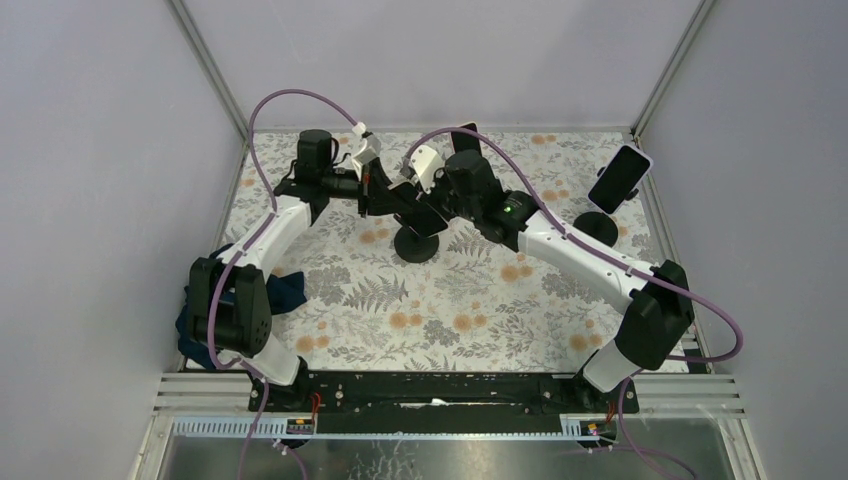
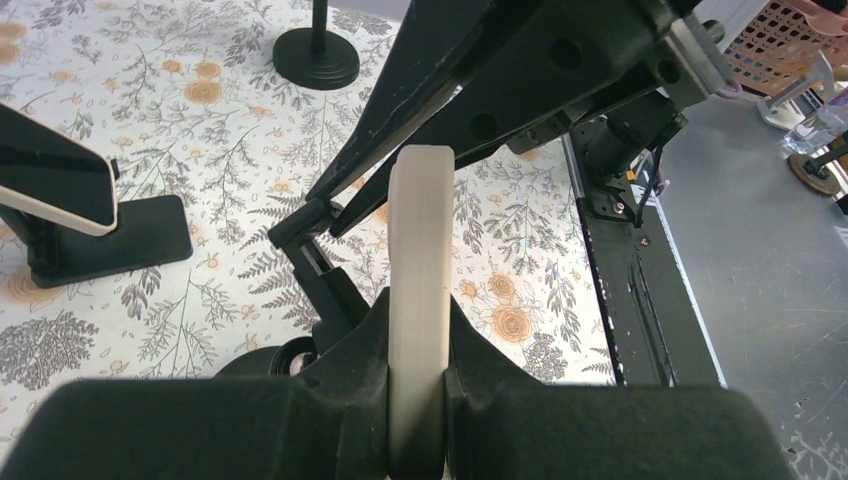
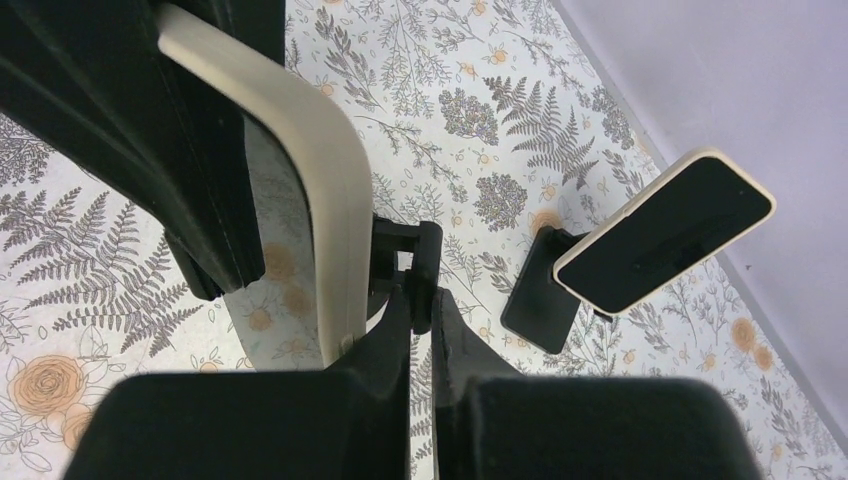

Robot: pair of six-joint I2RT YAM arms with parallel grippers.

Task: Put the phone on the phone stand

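Note:
Near the table's middle, a phone (image 1: 420,215) is held over a stand with a round black base (image 1: 415,246). In the left wrist view my left gripper is shut on the phone, whose pale edge (image 2: 418,220) stands upright between the fingers. My right gripper is shut on a black part at the top of the stand (image 3: 425,250), beside the phone's pale frame (image 3: 335,230). In the top view both grippers crowd round the phone and partly hide it and the stand.
Another phone on a black stand (image 3: 540,300) is at the back. A third phone (image 1: 620,178) rests on a round-based stand (image 1: 597,227) at the right. Dark cloth (image 1: 285,292) lies at the left. The front middle of the table is clear.

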